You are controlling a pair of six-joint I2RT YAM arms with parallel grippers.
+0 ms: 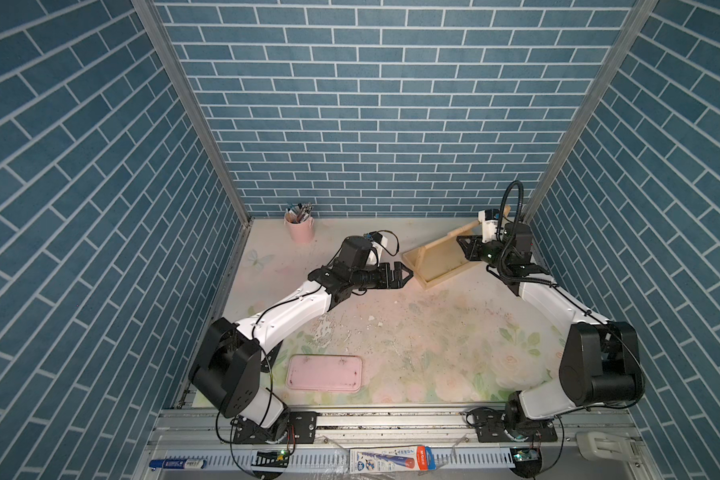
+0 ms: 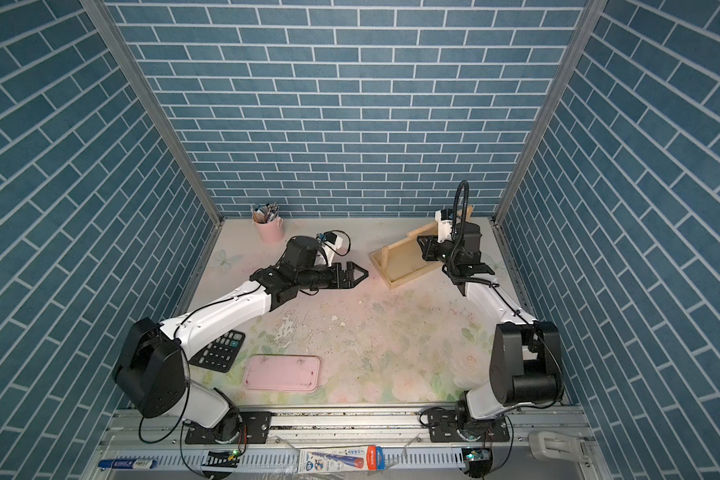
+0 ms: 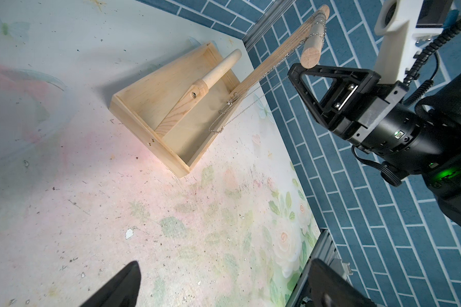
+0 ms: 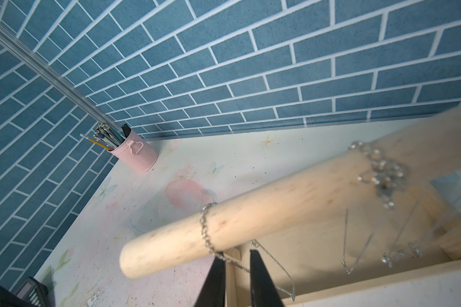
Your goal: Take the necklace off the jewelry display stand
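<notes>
A wooden stand with a tray base holds a raised rod, with a thin silver necklace chain looped round it near its free end. One strand of the chain hangs down and crosses in front of the tips of my right gripper. Its fingers are close together just below the rod, with a narrow gap still between them; no firm hold on the chain shows. More chain is bunched farther along the rod. My left gripper stands open and empty, left of the stand's tray.
A lower peg rises inside the tray, and fine chains hang toward the tray floor. Back left stands a pink cup of brushes. A pink tray lies at the front left, with a calculator beside it. The front middle is clear.
</notes>
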